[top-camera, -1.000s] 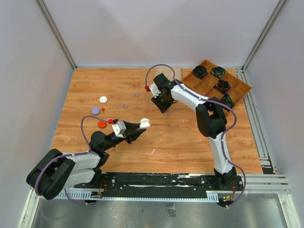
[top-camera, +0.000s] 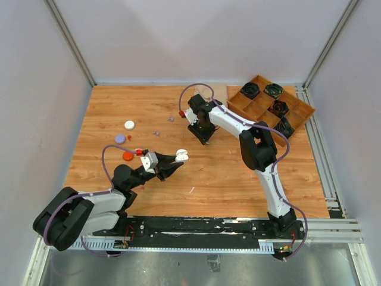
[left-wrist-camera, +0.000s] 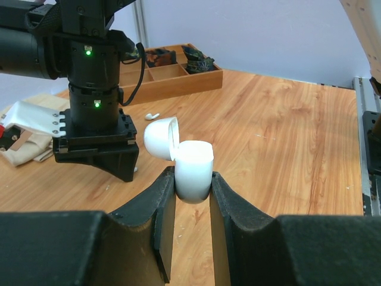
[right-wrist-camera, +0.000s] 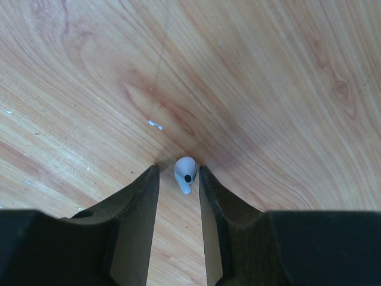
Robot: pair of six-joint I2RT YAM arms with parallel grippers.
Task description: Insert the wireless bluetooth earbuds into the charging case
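Observation:
My left gripper (top-camera: 177,161) is shut on the white charging case (left-wrist-camera: 193,170), whose lid stands up open, as the left wrist view shows. My right gripper is low over the wooden table, open with a white earbud (right-wrist-camera: 186,170) lying on the table between its fingertips. In the top view that gripper (top-camera: 203,138) is near the table's middle back, mostly hiding the earbud. Another small white piece (left-wrist-camera: 152,116) lies on the table behind the right gripper in the left wrist view.
A wooden tray (top-camera: 261,86) with dark items stands at the back right, beside a beige cloth (top-camera: 214,89). Several small coloured discs (top-camera: 128,124) lie at the left. The table's front middle (top-camera: 208,190) is fairly clear.
My right gripper has moved slightly left and toward the front, down to the earbud, since a second ago. My left gripper is unchanged.

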